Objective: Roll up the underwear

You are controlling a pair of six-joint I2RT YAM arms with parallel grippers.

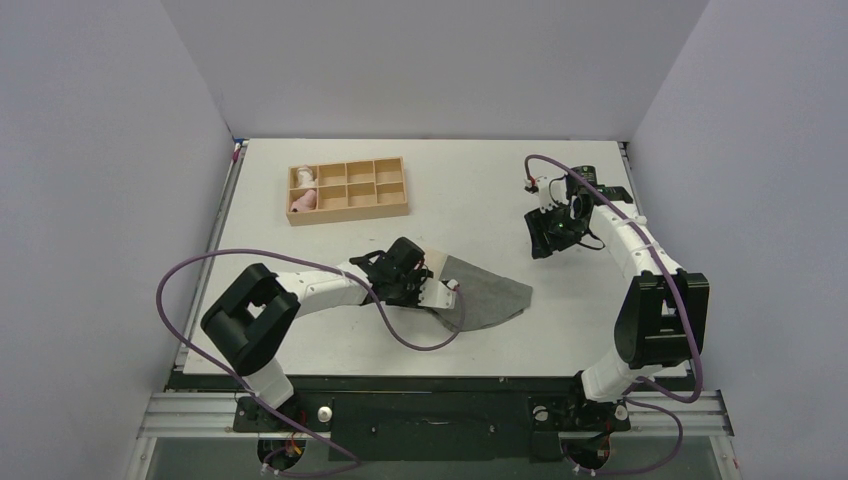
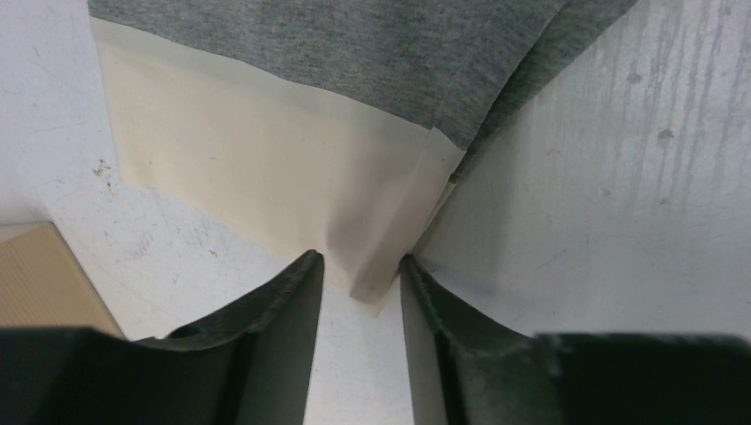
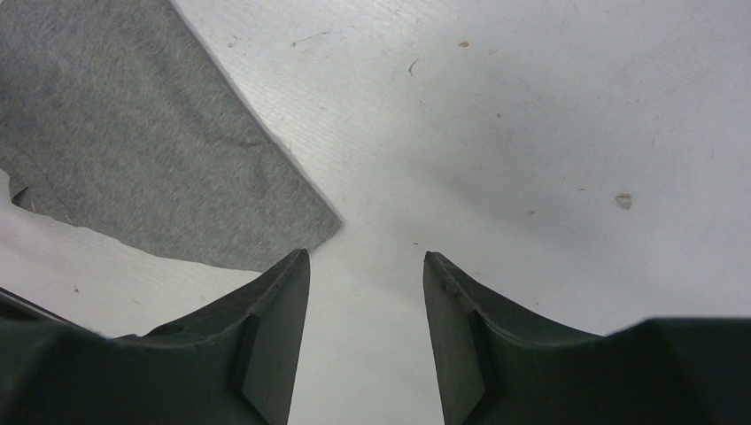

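Observation:
The underwear (image 1: 485, 295) lies on the white table, grey cloth with a cream band (image 2: 248, 150) at its left end. My left gripper is low at a folded edge of that band, its fingers part open on either side of the cream cloth's edge; whether they touch it is unclear. In the top view the left arm hides that end. My right gripper hangs open above the table right of the cloth, nothing between its fingers, with a grey corner just left of it.
A wooden divided box (image 1: 362, 199) with pink and white items in its left compartments stands at the back left. The table between it and the right arm, and to the cloth's right, is clear.

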